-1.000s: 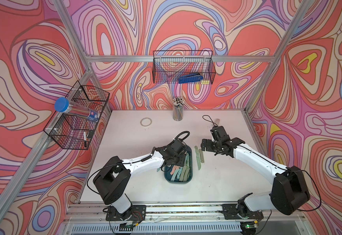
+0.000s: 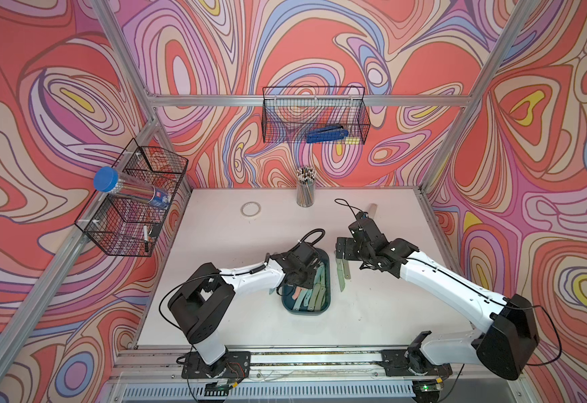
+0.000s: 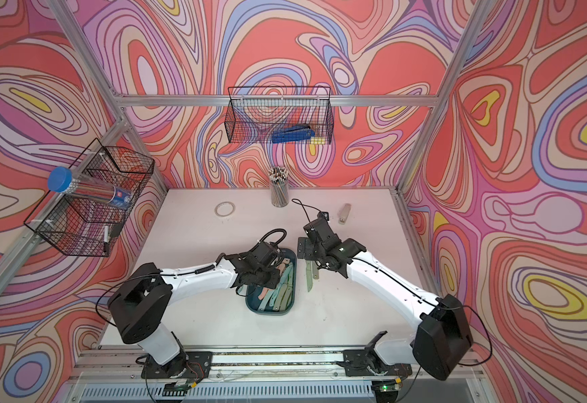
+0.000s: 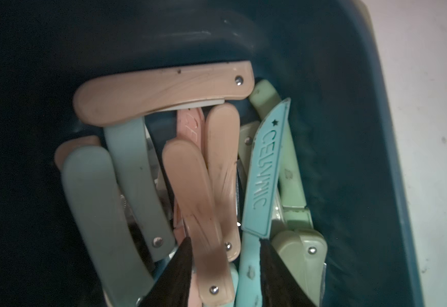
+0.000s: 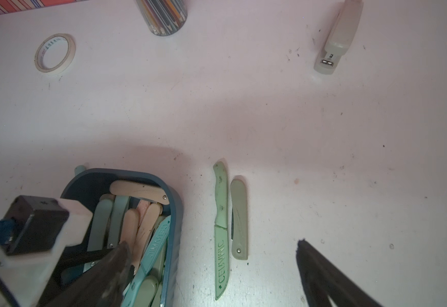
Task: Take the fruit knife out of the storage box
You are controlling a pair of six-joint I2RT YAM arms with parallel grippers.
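Note:
The dark blue storage box (image 2: 328,282) holds several folding fruit knives. In the left wrist view a turquoise knife marked CERAMIC (image 4: 265,174) lies beside peach knives, one of them a peach knife (image 4: 195,189) in the middle. My left gripper is over the box, partly open, its fingertips on either side of the peach knife's lower end and the turquoise knife; contact cannot be made out. Outside the box, a green unfolded knife (image 5: 221,204) and an olive folded knife (image 5: 239,220) lie side by side. Above them my right gripper stands wide open and empty.
Behind are a tape ring (image 5: 54,52), a pencil holder (image 5: 164,18) and a stapler (image 5: 338,38). A pale blue-green object (image 5: 79,169) shows just behind the box's left side. The table right of the two laid-out knives is clear.
My left gripper shifted slightly over the box. The right gripper moved left toward the box. The laid-out knives stayed put.

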